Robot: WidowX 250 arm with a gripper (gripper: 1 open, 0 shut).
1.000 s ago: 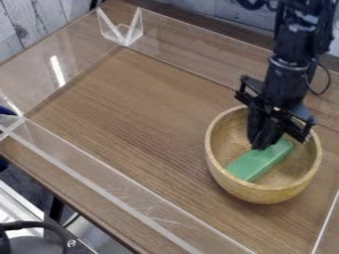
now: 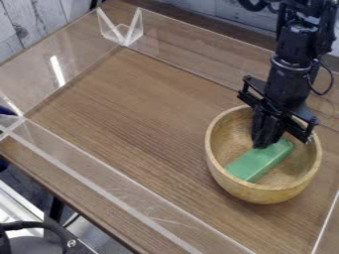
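Observation:
My black gripper (image 2: 265,129) reaches down from the top right over a wooden bowl (image 2: 228,183) at the right of the table. Inside the bowl lies a green block (image 2: 253,162), tilted diagonally, with the fingertips at or just above its upper end. The gripper looks dark and cluttered there, and whether anything is between its fingers is hard to make out.
The wooden table (image 2: 119,119) is largely clear on the left and in the middle. A small white wire-like object (image 2: 121,30) stands at the back left. Black cables or hardware (image 2: 30,238) sit at the bottom left corner.
Over the last second the green block has stayed where it was in the bowl. The gripper has moved very little, staying over the bowl.

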